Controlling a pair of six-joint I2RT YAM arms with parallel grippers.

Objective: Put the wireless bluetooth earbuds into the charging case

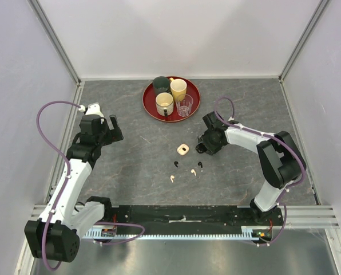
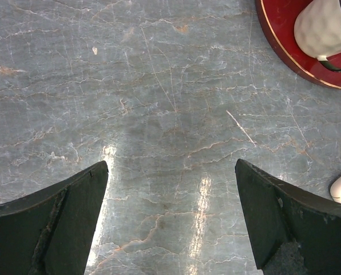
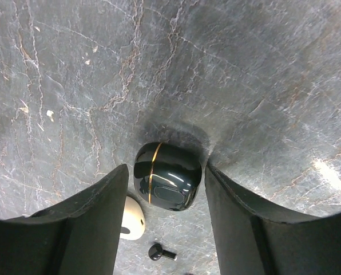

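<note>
A shiny black charging case [image 3: 167, 177] with a gold line sits on the table between the fingers of my right gripper. Those fingers are part open, one at each side, the right one very close to the case; I cannot tell whether they touch it. From above, the black case [image 1: 201, 148] lies at the tips of that gripper. Left of it is a white case [image 1: 183, 149]. Two black earbuds [image 1: 176, 164] and two white earbuds [image 1: 172, 179] lie loose in front of the cases. My left gripper is open over bare table, holding nothing.
At the back, a red round tray [image 1: 149, 109] carries several mugs and a clear glass [image 1: 184, 105]. The tray's edge and a mug [image 2: 325, 28] show at the upper right in the left wrist view. Much of the table's left half is free.
</note>
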